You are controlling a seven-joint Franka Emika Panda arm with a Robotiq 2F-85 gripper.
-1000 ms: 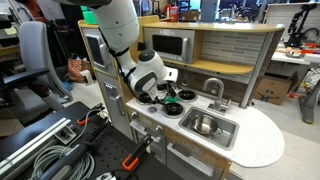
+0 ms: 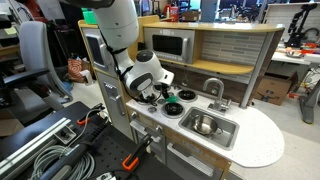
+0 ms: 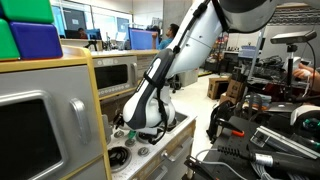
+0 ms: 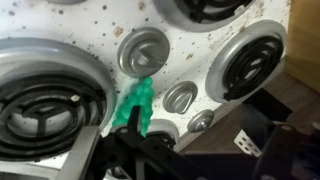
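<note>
A green, soft-looking object lies on the white toy stovetop, among the burners and silver knobs. It also shows as a small green patch in the first exterior view and as a green bit in the second. My gripper hangs low over the stovetop, its dark fingers spread apart in the wrist view. The left finger reaches close to the green object and covers part of its lower end; whether they touch I cannot tell. Nothing is held between the fingers.
Black coil burners and round silver knobs surround the gripper. A sink with a faucet stands to the right, beside bare white counter. A microwave and wooden shelf rise behind.
The arm has stayed in about the same place in the first exterior view, still over the burners beside the green object. The green object appears to stay where it was.
</note>
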